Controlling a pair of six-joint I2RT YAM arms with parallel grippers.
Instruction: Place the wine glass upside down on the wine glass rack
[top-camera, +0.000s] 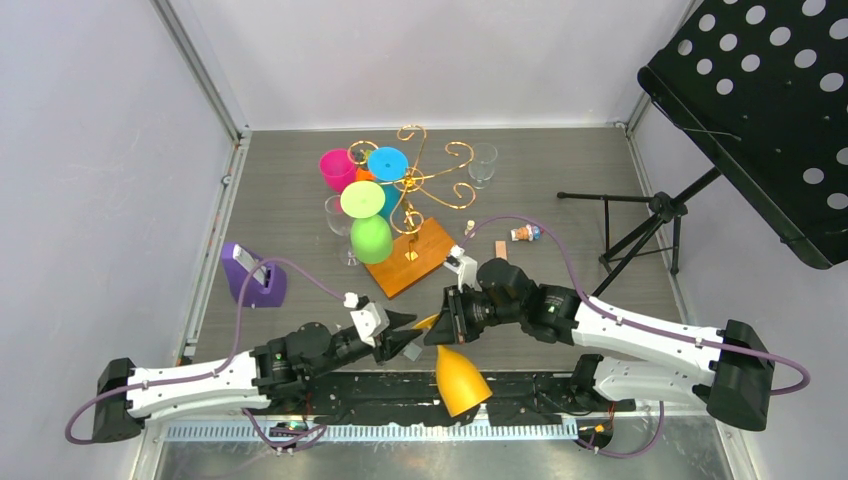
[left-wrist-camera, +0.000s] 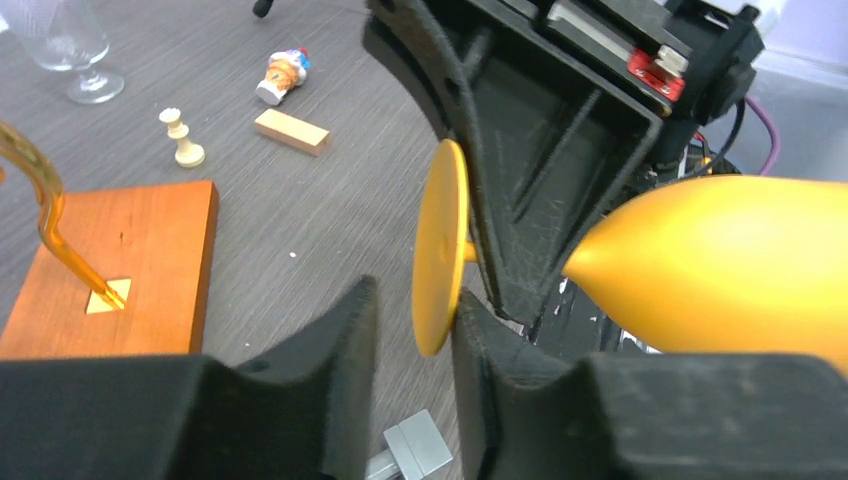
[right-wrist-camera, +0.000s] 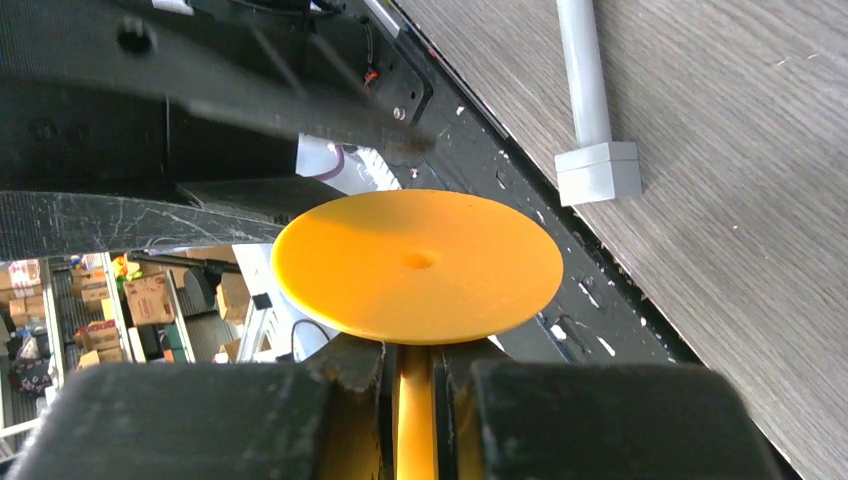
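Observation:
A yellow wine glass (top-camera: 461, 381) is held tipped on its side near the front edge of the table. My right gripper is shut on its stem; the round foot (right-wrist-camera: 420, 265) spreads just beyond those fingertips. Close by, my left gripper is part open, a gap showing between its fingers. The foot's edge stands at its right finger; whether they touch I cannot tell. Further back, the gold wine glass rack (top-camera: 410, 180) rises from a wooden base (top-camera: 425, 250). A green glass (top-camera: 371, 240) and a blue one (top-camera: 388, 164) hang upside down on its left arms.
Clear glasses (top-camera: 482, 165) stand beside the rack, and a pink cup (top-camera: 338, 168) is behind it. A purple holder (top-camera: 262, 285) sits at left. A figurine (top-camera: 526, 233), wooden block (top-camera: 500, 250) and black stand (top-camera: 655, 215) are at right. A grey tool (right-wrist-camera: 600, 172) lies below the grippers.

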